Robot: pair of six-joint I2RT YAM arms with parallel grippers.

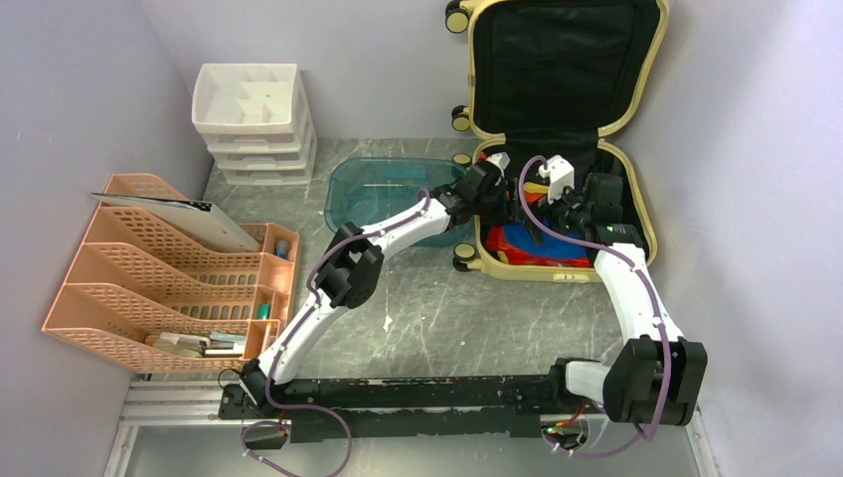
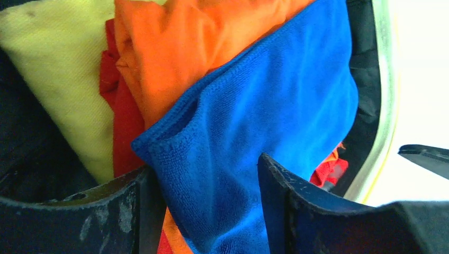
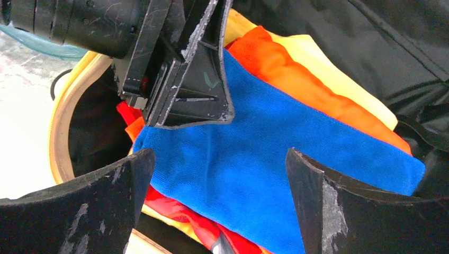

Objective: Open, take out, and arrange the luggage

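Against the right wall the yellow suitcase (image 1: 636,214) lies with its lid (image 1: 567,65) raised. Folded cloths are stacked in its base: a blue cloth (image 3: 254,137) on top, with an orange cloth (image 3: 317,84), a yellow cloth (image 3: 317,55) and a red cloth (image 3: 206,225) showing at its edges. My left gripper is open, its fingers on either side of the blue cloth's near corner. Open too, my right gripper is over the blue cloth, which shows between its spread fingers. Whether either one's tips touch the cloth I cannot tell.
A clear teal bin (image 1: 343,204) stands left of the suitcase, under my left arm. Farther left are white drawers (image 1: 260,129) and an orange organizer (image 1: 109,283) holding a folder (image 1: 194,219). Bare grey tabletop (image 1: 467,318) lies in front.
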